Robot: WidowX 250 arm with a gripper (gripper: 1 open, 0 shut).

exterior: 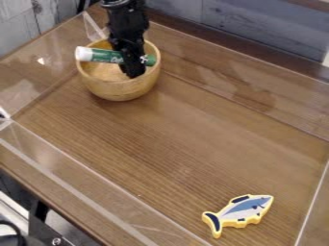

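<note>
My black gripper [133,61] reaches down from the top of the view into a light wooden bowl [113,88] at the back left of the table. It is shut on a white and green tube [103,57], which lies slanted across the upper part of the bowl, its white end toward the left rim. The fingertips are small and dark, and partly hide the tube.
A yellow-edged toy fish [240,212] with blue markings lies at the front right of the wooden table [193,135]. The middle and right of the table are otherwise clear. Walls [264,34] stand along the back.
</note>
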